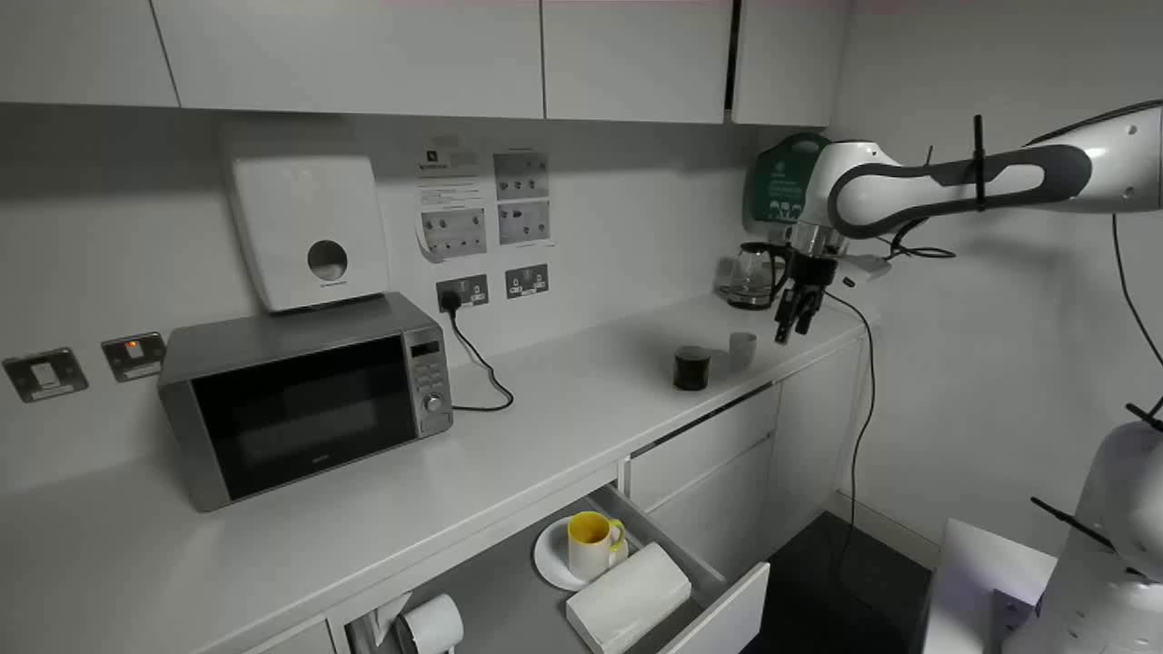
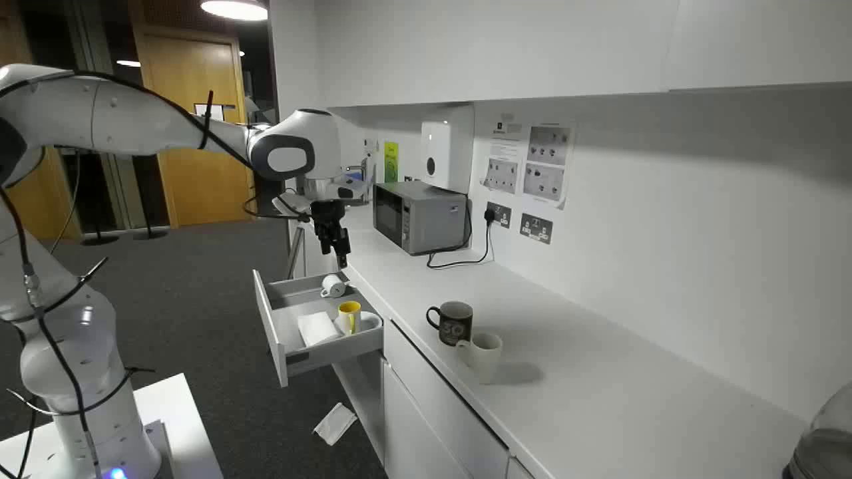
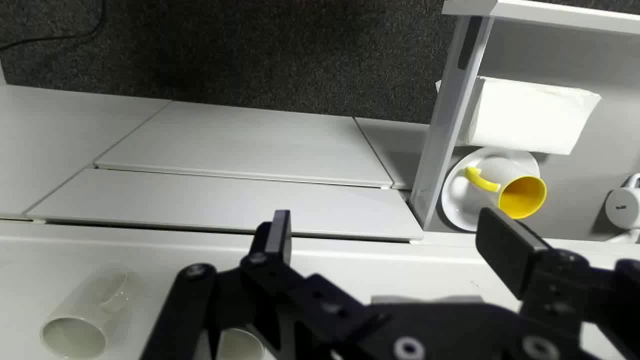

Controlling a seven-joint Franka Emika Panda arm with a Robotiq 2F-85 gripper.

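Observation:
High above the counter, my gripper stands open, its two fingers wide apart with nothing between them. A white mug with a yellow inside sits on a white saucer in the pulled-out drawer. Beside them lies a white paper packet. Another white mug lies in the same drawer. On the counter are a dark mug and a pale mug, close together; in the wrist view the gripper hides most of the dark one.
A microwave stands against the wall, with its cable on the counter. A glass jug is at the counter's far end. White paper lies on the floor. The counter between microwave and mugs is clear.

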